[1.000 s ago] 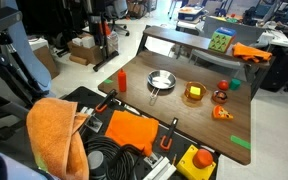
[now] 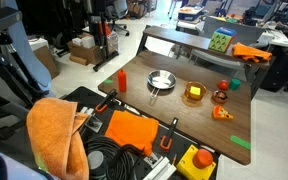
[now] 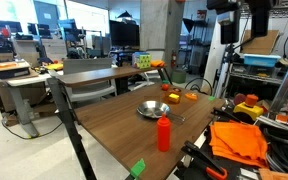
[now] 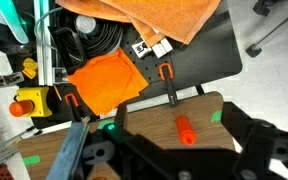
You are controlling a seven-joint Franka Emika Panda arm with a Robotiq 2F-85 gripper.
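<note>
My gripper is open, its dark fingers wide apart along the bottom of the wrist view, with nothing between them. It hangs above the near edge of the brown table (image 2: 179, 115). A red bottle (image 3: 163, 133) stands upright near the table's corner; in the wrist view the red bottle (image 4: 185, 130) appears from above between the fingers, well below them. A silver pan (image 2: 161, 79) with a handle lies near it. Farther along are an amber bowl (image 2: 194, 91) with something yellow in it, a red cup (image 2: 220, 97), a green cup (image 2: 235, 84) and an orange object (image 2: 222, 113).
Black clamps (image 2: 169, 135) grip the table's near edge. Beyond it lie an orange cloth (image 2: 131, 130), coiled black cable (image 2: 129, 160) and a yellow box with a red button (image 2: 198, 160). A raised shelf (image 2: 189, 39) backs the table. Its middle front is clear.
</note>
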